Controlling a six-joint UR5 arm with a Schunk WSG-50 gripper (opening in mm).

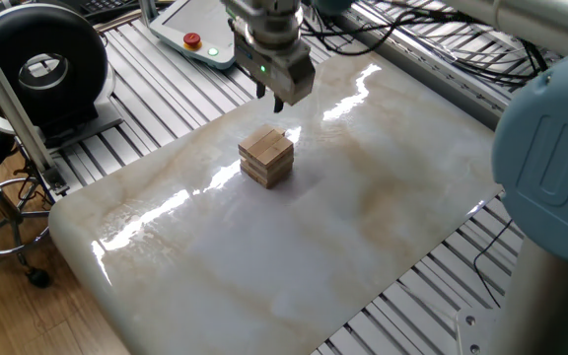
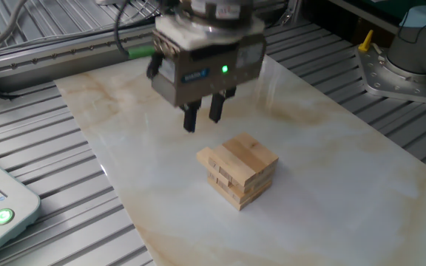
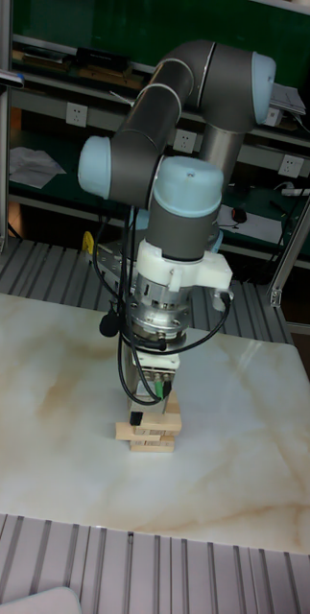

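Note:
A small stack of pale wooden blocks [image 1: 266, 158] stands on the marbled sheet [image 1: 363, 227]. In exterior view 2, one block [image 2: 205, 157] juts out from the side of the stack [image 2: 246, 161], just under its top layer, and gaps show lower down. My gripper [image 2: 204, 124] hangs above and behind the stack in that view, pointing down and clear of it. Its two dark fingers [image 2: 190, 118] are apart with nothing between them. From exterior view 3 the arm's wrist stands directly above the gripper, and the blocks [image 3: 153, 444] show just below.
Around the stack the sheet is bare, with bright glare streaks. A teach pendant with a red stop button [image 1: 193, 40] lies on the slatted table beside the sheet. Cables [image 1: 432, 39] run along the table's far edge. A black stool [image 1: 42, 69] stands off the table.

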